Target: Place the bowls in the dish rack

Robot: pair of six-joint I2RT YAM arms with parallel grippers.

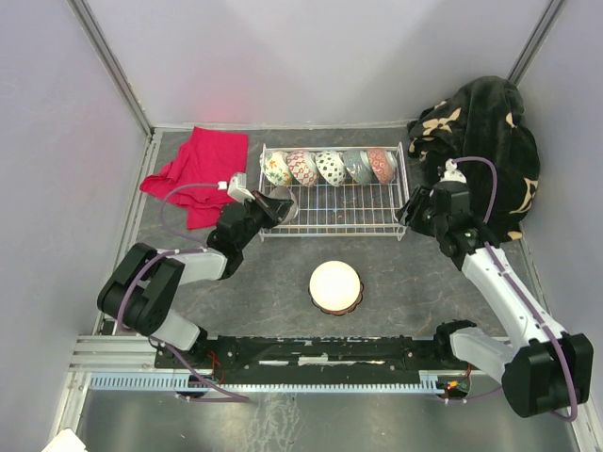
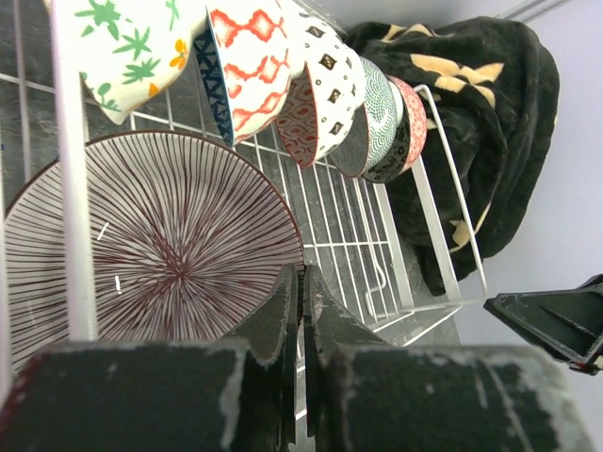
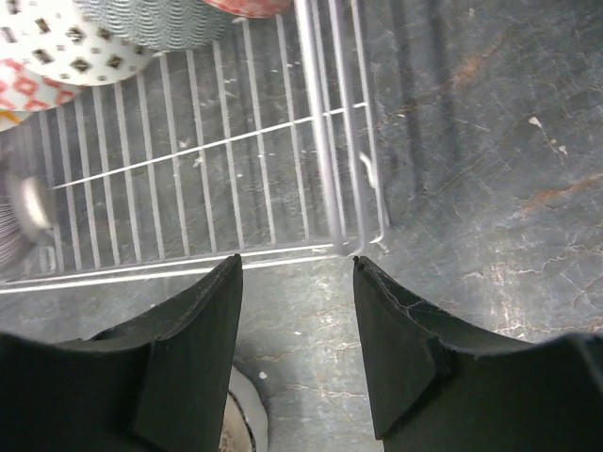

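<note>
A brown-and-white striped bowl (image 2: 179, 245) stands on edge at the left end of the white wire dish rack (image 1: 330, 232). My left gripper is shut on its rim; in the top view the left gripper (image 1: 278, 212) partly covers the bowl (image 1: 286, 204). Along the rack's back row lean several patterned bowls, among them a floral bowl (image 1: 276, 169), a black-and-white one (image 1: 331, 168) and a red one (image 1: 382, 165). My right gripper is open beside the rack's right front corner, nothing between its fingers. Another bowl (image 1: 335, 286), cream inside, sits on the table in front of the rack.
Rumpled red cloth (image 1: 203, 174) lies left of the rack. A dark floral blanket (image 1: 490, 141) is piled at the back right. The front row of the rack is clear to the right of the striped bowl. Bare tabletop (image 1: 396, 292) surrounds the cream bowl.
</note>
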